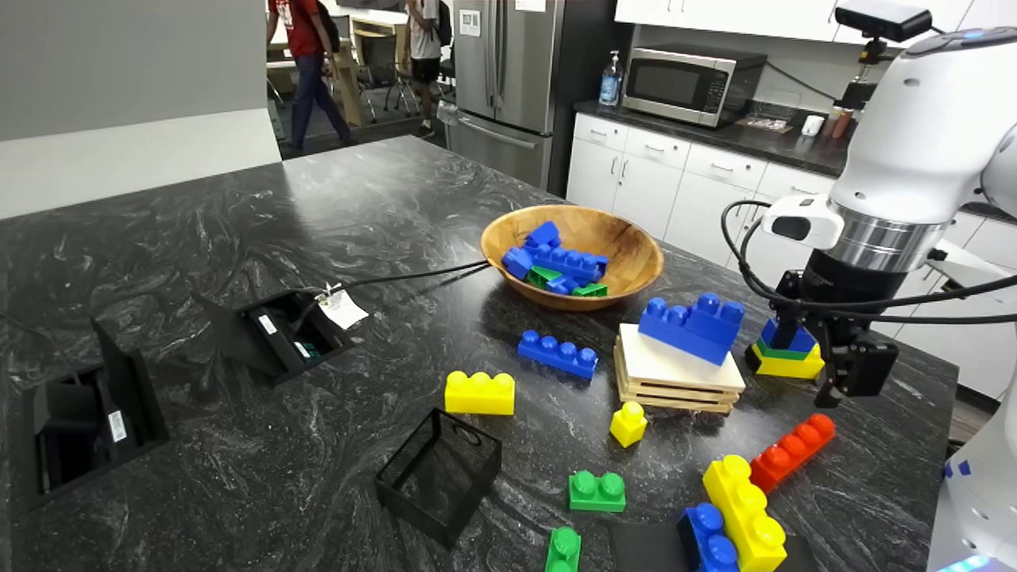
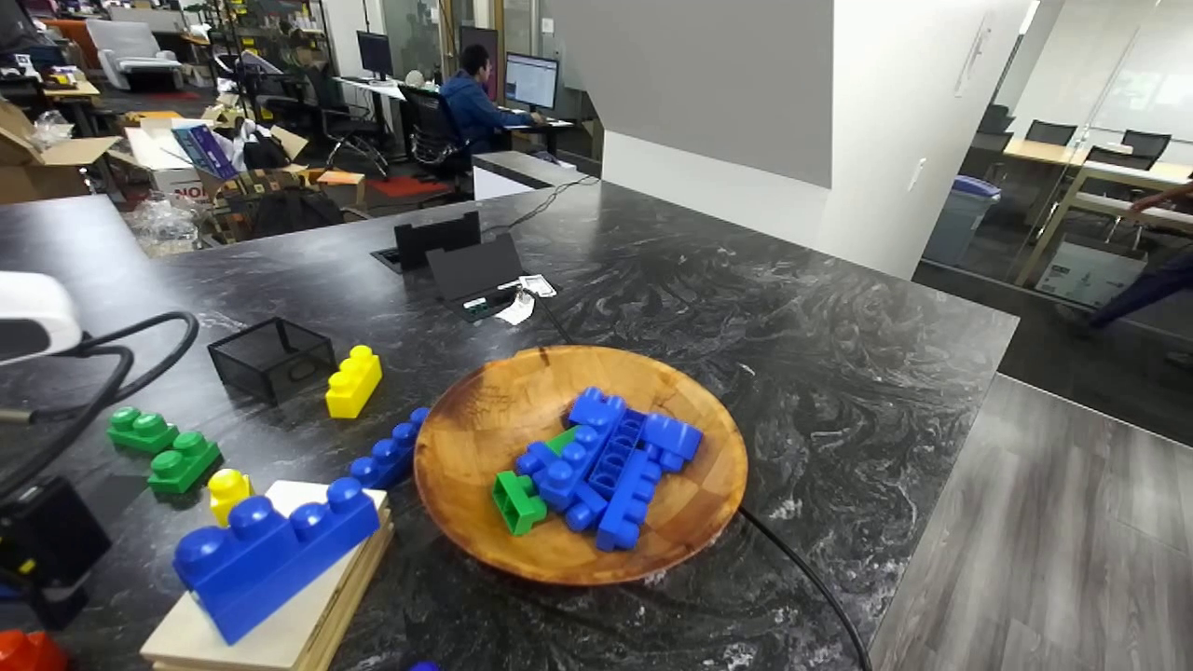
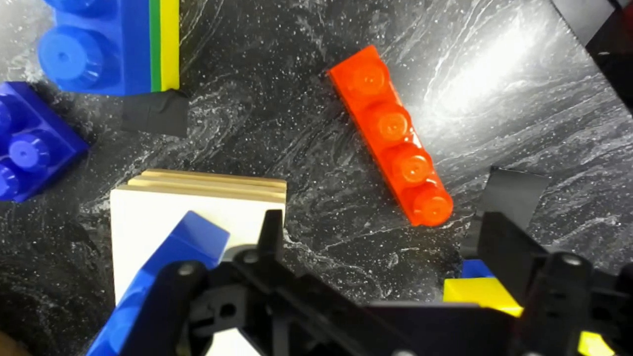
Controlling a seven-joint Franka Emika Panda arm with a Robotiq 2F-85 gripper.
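My gripper stands open above the table, its two fingers wide apart and nothing between them. Ahead of the gap in the wrist view lies a long red brick, flat on the table with its studs up. Exterior view 1 has the gripper at the right, higher than the red brick and behind it. A blue brick rests tilted on a stack of pale wooden boards. Behind the gripper, a blue, green and yellow stack is partly hidden.
A wooden bowl holds blue and green bricks. Touching or close to the red brick is a yellow brick, beside a blue one. A black open box stands at centre front. The table's left side is mostly clear.
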